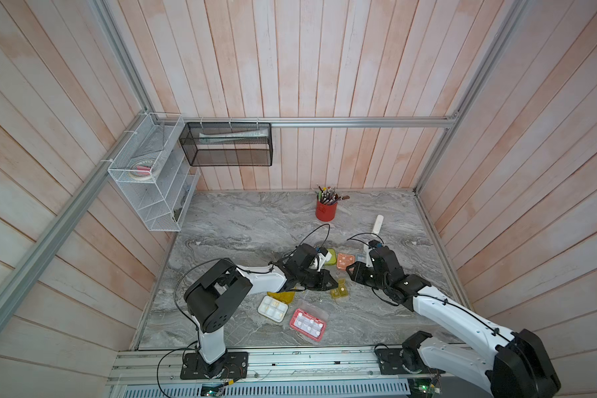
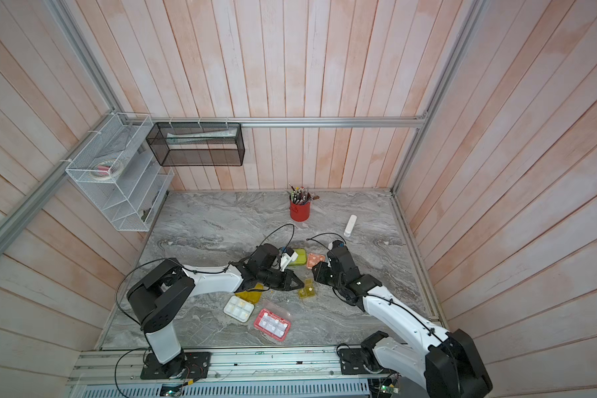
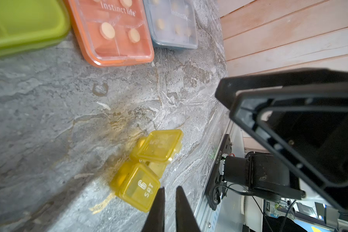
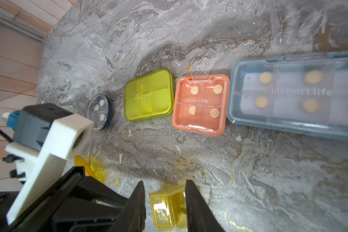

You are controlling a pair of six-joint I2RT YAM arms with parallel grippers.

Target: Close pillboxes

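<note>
A small translucent yellow pillbox [image 3: 141,185] lies on the marble table, one lid marked SAT and the other [image 3: 160,145] at a different tilt. Just left of it, my left gripper [image 1: 331,285] is nearly closed; a narrow gap shows between its fingers in the left wrist view, with nothing visible in it. Above and to the right hangs my right gripper, its fingers part open with no object held; the yellow box shows beyond the gap. Farther back are closed green [image 4: 148,94], orange [image 4: 201,104] and blue [image 4: 293,94] pillboxes, the latter two containing pills.
A white pillbox [image 1: 272,308] and an open red-framed one [image 1: 308,323] lie near the front edge. A round pill case [image 4: 99,111] sits beyond the left gripper. The red pen cup [image 1: 325,211] and a white stick [image 1: 378,224] stand off at the back.
</note>
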